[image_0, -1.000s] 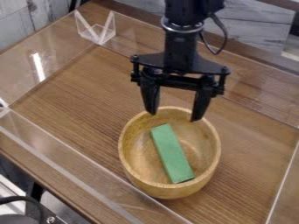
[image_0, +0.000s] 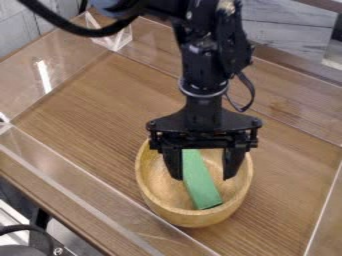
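Note:
A round wooden bowl (image_0: 159, 193) sits on the wooden table, and a flat green rectangular object (image_0: 202, 188) lies inside it. My black gripper (image_0: 201, 157) is open, its two fingers low over the back part of the bowl, one on each side of the green object's upper end. The gripper's body hides the back of the bowl. Whether the fingers touch the green object I cannot tell.
Bare table (image_0: 94, 110) extends to the left and right of the bowl. A clear plastic piece stands at the back left edge. A cable runs over the top left. Tiled and pale wooden surfaces lie beyond the table.
My gripper has moved down and toward the camera, from behind the bowl to low over it. The bowl and green object look unmoved.

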